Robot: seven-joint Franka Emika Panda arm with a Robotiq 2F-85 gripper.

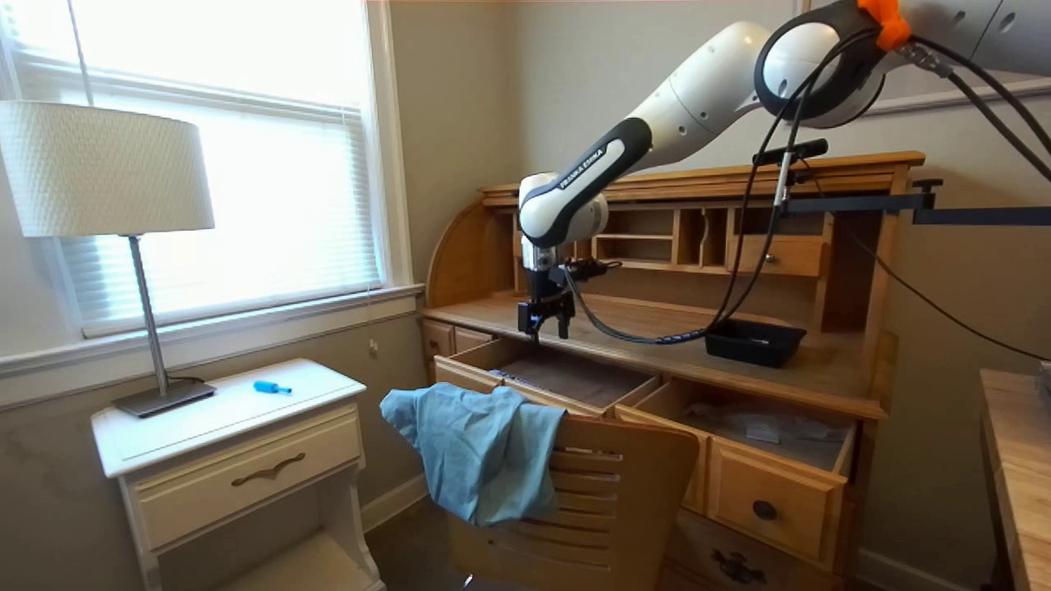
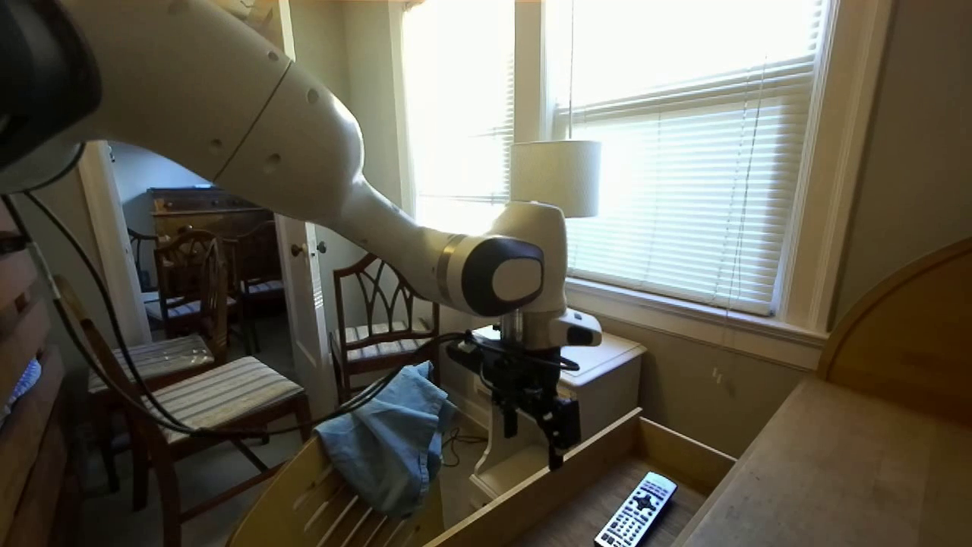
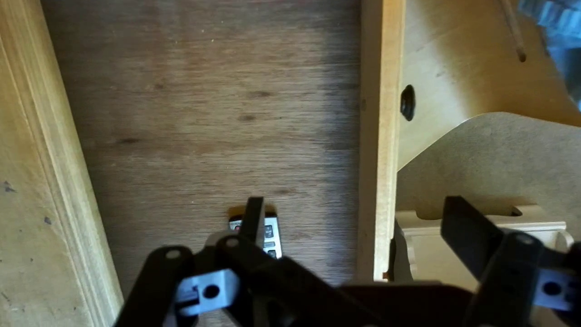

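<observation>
My gripper [image 1: 548, 331] hangs pointing down near the open middle drawer [image 1: 631, 392] of the wooden desk. It is open, with nothing held between its fingers. A silver remote control [image 2: 638, 512] with dark buttons lies face up on the drawer's floor, apart from the gripper. From the wrist, one finger covers part of the remote's end [image 3: 271, 235], while the other finger appears past the drawer's front wall [image 3: 382, 141]. The rest of the remote is hidden there behind the gripper's body.
A black tray [image 1: 755, 341] sits on the desktop. The right-hand drawer [image 1: 778, 497] is also open. A chair [image 1: 631, 473] draped with a blue cloth [image 1: 483, 448] stands against the drawers. The white nightstand [image 1: 222, 414] carries a lamp and a blue marker-like item [image 1: 272, 387].
</observation>
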